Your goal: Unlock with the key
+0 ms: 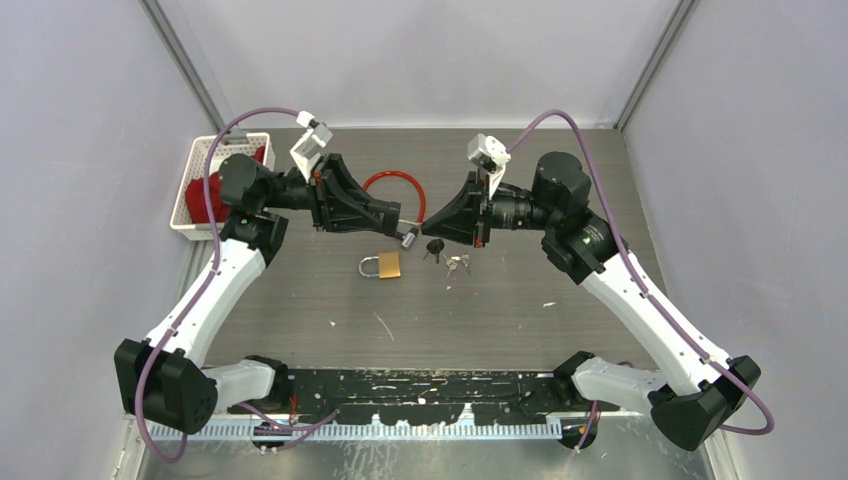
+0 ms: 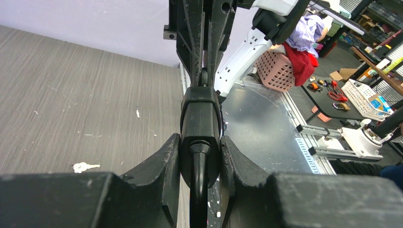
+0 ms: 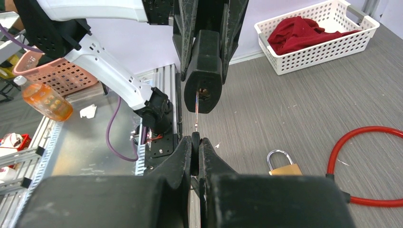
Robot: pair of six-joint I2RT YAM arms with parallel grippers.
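My left gripper [image 1: 383, 216] is shut on a black lock [image 2: 199, 123], its fingers pressed to both sides of the body. Facing it, my right gripper [image 1: 427, 231] is shut on a key [image 3: 195, 151] by the dark head, with the thin blade pointing at the lock. In the right wrist view, the blade tip overlaps the lock's end face just left of the keyhole [image 3: 205, 94]. Whether it touches the face cannot be told. Another black-headed key [image 1: 434, 246] shows below the right gripper in the top view.
A brass padlock [image 1: 389, 265] lies on the table beneath the grippers, with loose silver keys [image 1: 456, 264] to its right. Behind is a red cable lock [image 1: 412, 182]. A white basket [image 1: 181, 212] with red cloth stands back left. The table's front middle is mostly clear.
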